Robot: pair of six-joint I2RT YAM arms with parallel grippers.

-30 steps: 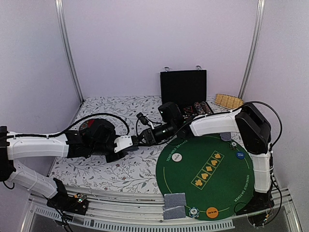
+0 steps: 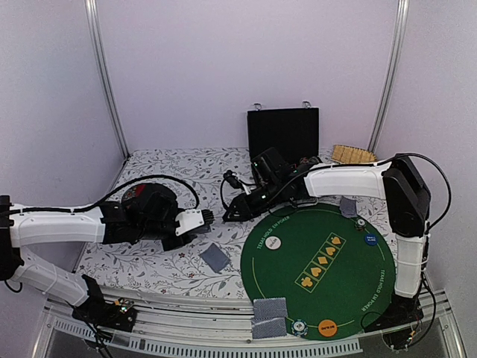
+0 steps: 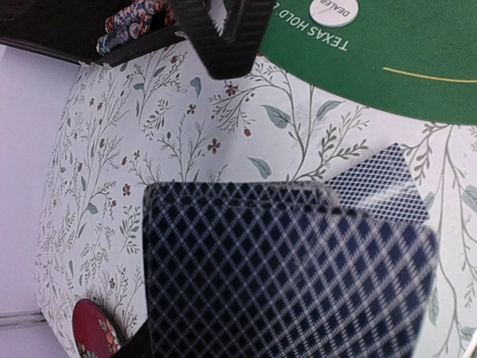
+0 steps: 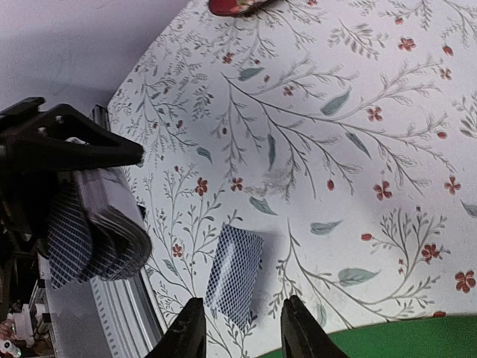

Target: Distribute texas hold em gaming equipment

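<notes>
A deck of blue-checked cards [image 3: 287, 287] fills the lower part of the left wrist view, my left gripper [image 2: 195, 223] shut on it. In the right wrist view this deck [image 4: 115, 224] stands at the left under a dark finger [image 4: 89, 142]. A single card [image 2: 215, 257] shows over the floral cloth, in front of the deck; whether it lies fully flat, I cannot tell. My right gripper is partly open, with nothing held between its fingers; the card [image 4: 237, 272] shows beyond them. On the green mat [image 2: 261, 283], two cards [image 2: 269, 317] lie at the front edge.
The mat also bears a white dealer button [image 2: 273, 243], a blue button [image 2: 370, 239], an orange one [image 2: 328, 328] and chips [image 2: 299, 328]. Another card [image 2: 348, 206] rests at its far edge. Behind stand an open black case [image 2: 283, 134] and a wicker basket [image 2: 352, 154].
My right gripper has drawn off to the right, away from the deck, and its fingers have parted. A single card now shows over the cloth. The left arm stays still.
</notes>
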